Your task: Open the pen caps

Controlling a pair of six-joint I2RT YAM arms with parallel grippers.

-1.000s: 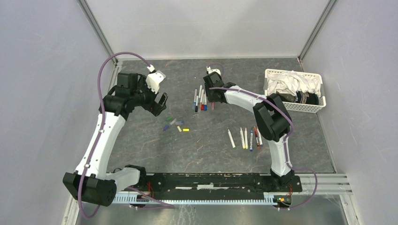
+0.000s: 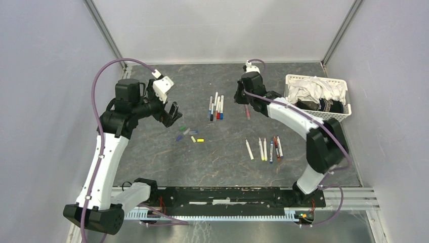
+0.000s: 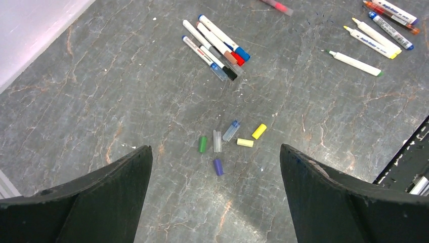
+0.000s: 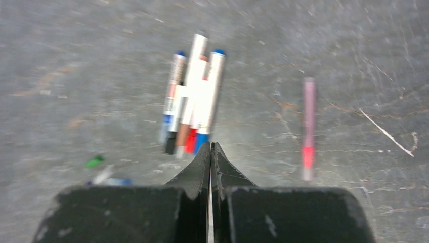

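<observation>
A pink pen (image 2: pixel 248 112) lies on the table, right of a group of capped markers (image 4: pixel 202 96). Above the table between them, my right gripper is shut, nothing visible between its fingers. Open above the left side, my left gripper (image 2: pixel 175 114) holds nothing. Loose caps, including a yellow one (image 3: pixel 259 131), a green one (image 3: pixel 203 144) and a dark blue one (image 3: pixel 218 167), are scattered on the table. Toward the front right lie several pens with bare tips, such as a white one with a green end (image 3: pixel 355 63).
A white basket (image 2: pixel 317 116) with cloth stands at the right back. Grey table surface (image 2: pixel 217 162) is free between the caps and the front right pens. Walls close off both sides.
My right gripper has moved right, away from the marker group. The pink pen now lies farther right too. The fingers of my right gripper closed without catching the pink pen. The left arm has shifted slightly; the loose caps lie as before.
</observation>
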